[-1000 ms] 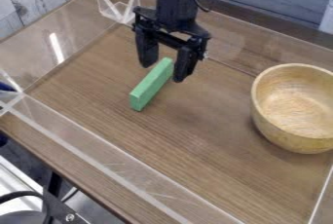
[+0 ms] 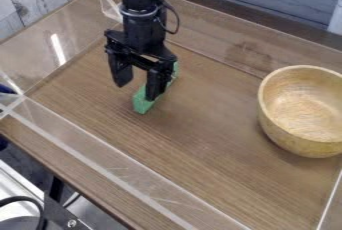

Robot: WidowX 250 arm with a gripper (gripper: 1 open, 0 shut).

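Observation:
My black arm hangs from the top centre-left of the camera view, its gripper (image 2: 142, 68) low over a green elongated object (image 2: 147, 100) on the wooden table. The gripper and wrist hide part of the green object, whose ends show below and to the right. I cannot tell whether the fingers are open or shut, or whether they touch it.
A large tan bowl (image 2: 301, 111) stands on the right of the table (image 2: 201, 174). The front and middle of the table are clear. Black cables lie at the lower left corner, off the table.
The arm has moved left over the last second, and now covers more of the green object. The bowl has not moved.

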